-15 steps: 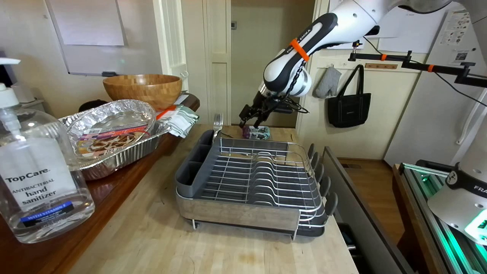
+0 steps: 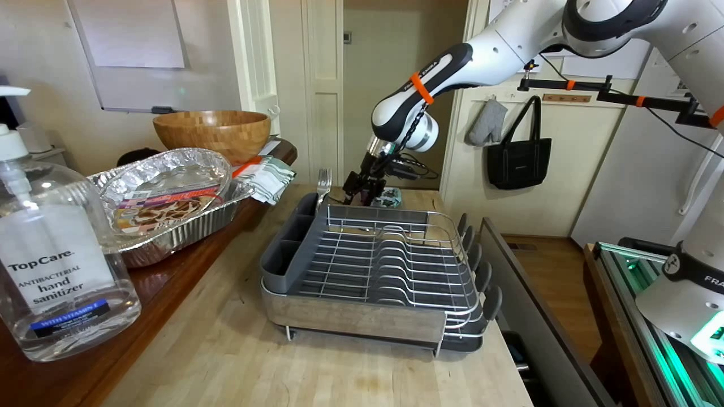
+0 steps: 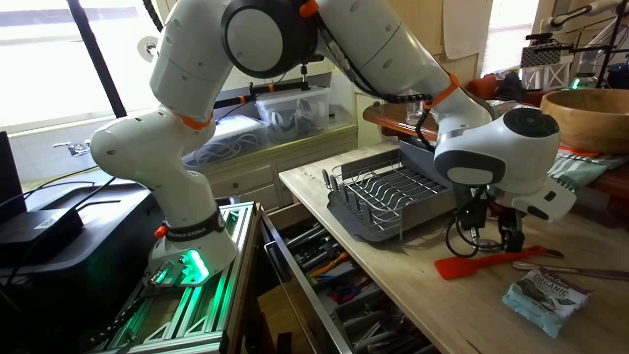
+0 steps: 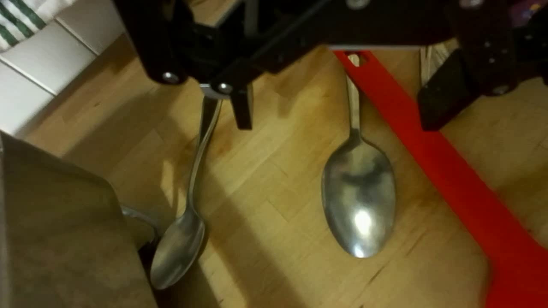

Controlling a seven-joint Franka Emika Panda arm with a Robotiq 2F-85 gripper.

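Note:
In the wrist view my gripper stands open, nothing between its fingers. Below it a large silver spoon [image 4: 358,195] lies on the wooden table, its handle running up beneath the red handle of a spatula [image 4: 447,169]. Left of these is a second, slimmer spoon [image 4: 180,246], whose handle end is hidden behind the left finger [image 4: 241,108]. In the second exterior view the red spatula [image 3: 457,267] lies close to my gripper, and a bag labelled organic [image 3: 548,298] rests nearer the camera.
The dish rack [image 2: 380,264] occupies the middle of the table; a fork [image 2: 324,182] stands in its utensil holder [image 2: 288,247]. An open drawer [image 3: 348,289] full of utensils lies alongside. The bowl [image 2: 210,132] and foil trays [image 2: 169,196] sit on a side surface.
In the first exterior view the arm has moved left and lower, bringing the gripper down behind the dish rack and in front of part of the bag. The rack and fork have stayed put.

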